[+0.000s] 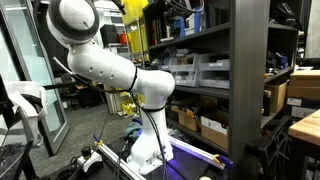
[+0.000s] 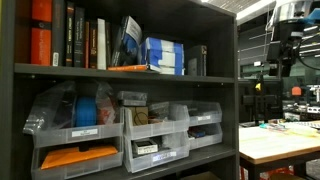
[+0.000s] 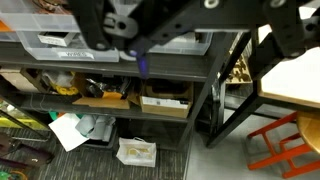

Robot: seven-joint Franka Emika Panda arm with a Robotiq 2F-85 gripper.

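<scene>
In the wrist view my gripper stands open, its dark, blurred fingers (image 3: 285,45) far apart at the upper left and right. Nothing is clearly held between them. The view looks down the front of a dark shelf unit (image 2: 130,75). In exterior view 2 the white arm (image 2: 294,12) comes in at the top right, beside the shelf, ending in a dark part. Upright books (image 2: 80,35) fill the upper shelf, with a blue-and-white stack (image 2: 163,55) farther right. Below are clear plastic bins (image 2: 155,128), one holding an orange item (image 2: 78,155).
A cardboard box (image 3: 165,100) sits on a lower shelf. Near the floor stands a white container (image 3: 137,152). A wooden table (image 2: 275,145) and an orange stool (image 3: 280,150) are to the right. The shelf's side panel (image 1: 245,75) is a tall upright obstacle.
</scene>
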